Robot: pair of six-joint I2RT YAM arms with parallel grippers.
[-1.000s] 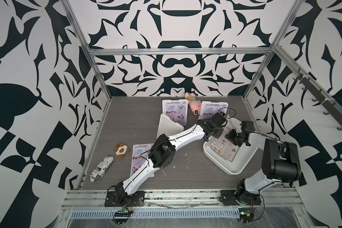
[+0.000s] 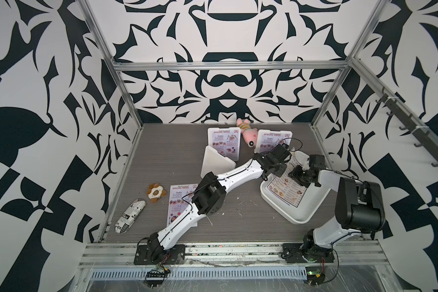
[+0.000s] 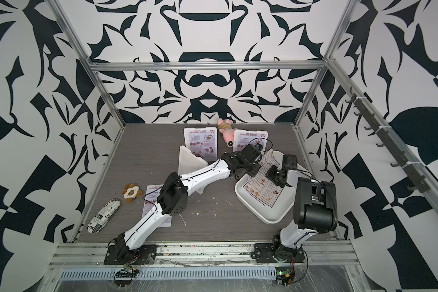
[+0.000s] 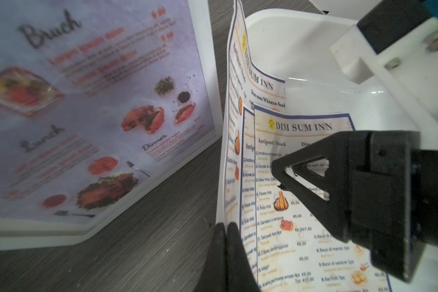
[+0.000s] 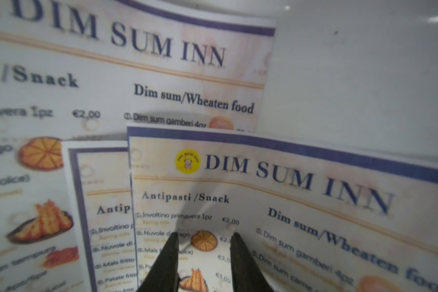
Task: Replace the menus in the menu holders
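White tray (image 2: 316, 199) at the right holds several DIM SUM INN menus (image 4: 301, 233). My left gripper is shut at the left edge of a menu that stands curled up over the tray's left side. My right gripper is down on the menus; in its own wrist view the fingertips (image 5: 170, 253) sit over the front sheet, and whether they grip paper I cannot tell. Two menu holders (image 2: 223, 143) (image 3: 250, 138) with purple menus stand at the back; a white holder (image 2: 214, 160) stands empty-faced in front. A loose purple menu (image 2: 177, 199) lies front left.
A pink plush toy (image 2: 248, 136) sits between the back holders. A brown-and-white toy (image 2: 155, 192) and a newspaper-print item (image 2: 130, 215) lie at the left. The table's back left is clear.
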